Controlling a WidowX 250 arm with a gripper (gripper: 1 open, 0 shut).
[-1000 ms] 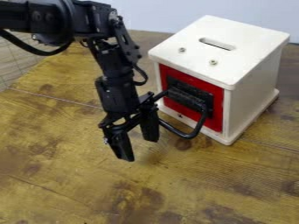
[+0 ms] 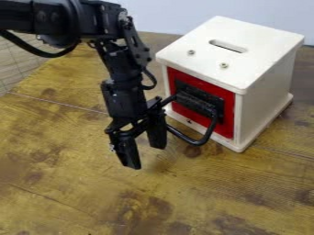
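Note:
My black gripper (image 2: 142, 146) hangs low over the wooden table at the left front of a white box (image 2: 263, 92), its two fingers apart with nothing visible between them. The box has a slot on its flat top and a red front panel (image 2: 185, 113) with a black fitting (image 2: 196, 96) on it. A black loop-shaped bar (image 2: 200, 138) reaches out from that front toward my gripper, and its left end is partly hidden by the arm.
The wooden table (image 2: 110, 207) is clear in the foreground and to the left. A pale wall stands behind the box, and a tiled surface shows at the far left.

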